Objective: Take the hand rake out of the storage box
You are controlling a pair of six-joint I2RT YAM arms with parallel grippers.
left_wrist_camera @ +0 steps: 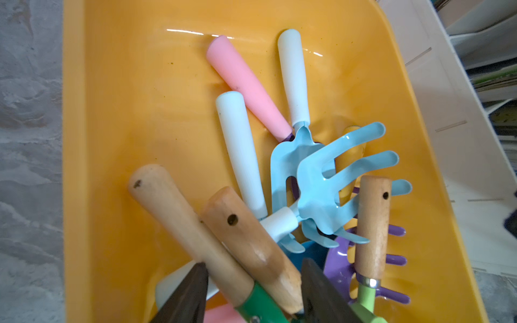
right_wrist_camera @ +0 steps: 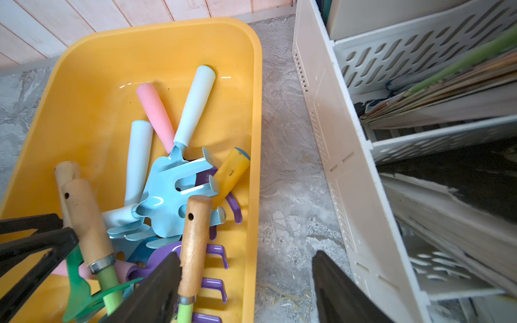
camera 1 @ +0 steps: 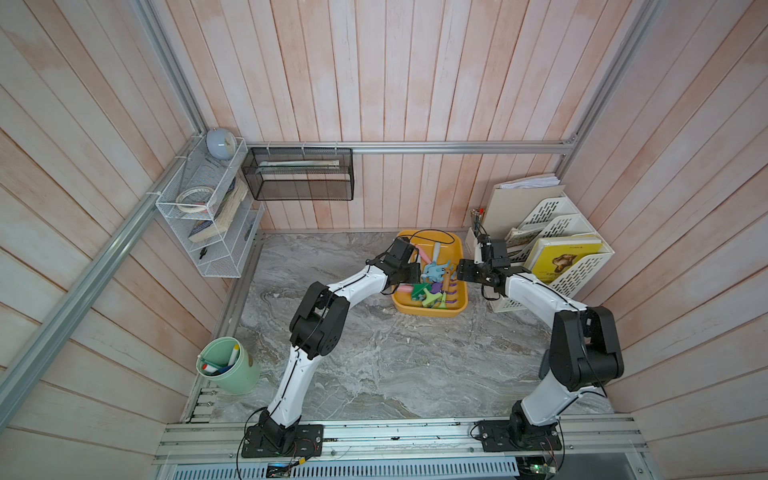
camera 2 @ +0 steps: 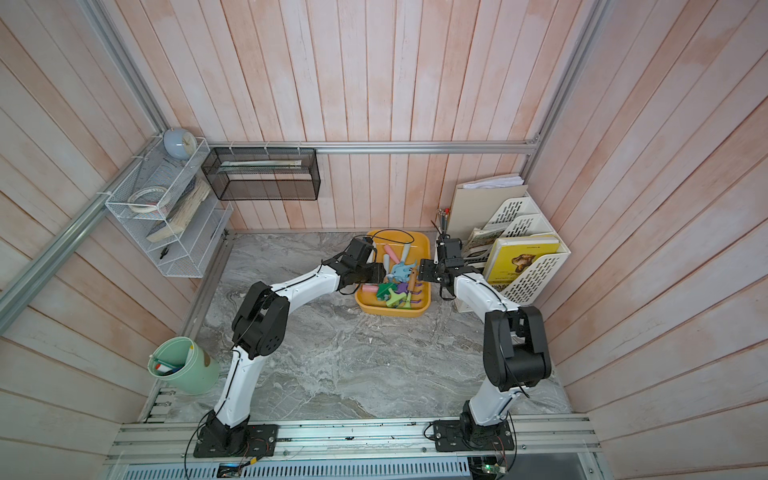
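Note:
The yellow storage box (left_wrist_camera: 107, 107) holds several hand tools: blue rakes (right_wrist_camera: 167, 193), wooden handles (left_wrist_camera: 253, 247), and purple, green and pink pieces. My left gripper is down inside the box at its left half, part open, its fingertips at two wooden handles; whether they touch is unclear. My right gripper stands open at the box's right rim, between it and the white file holder, with nothing seen held.
A white file holder (right_wrist_camera: 350, 177) with papers stands close along the box's right. A green bin (camera 1: 228, 376) is at the front left, a wire rack at the left wall. The front marble surface is otherwise clear.

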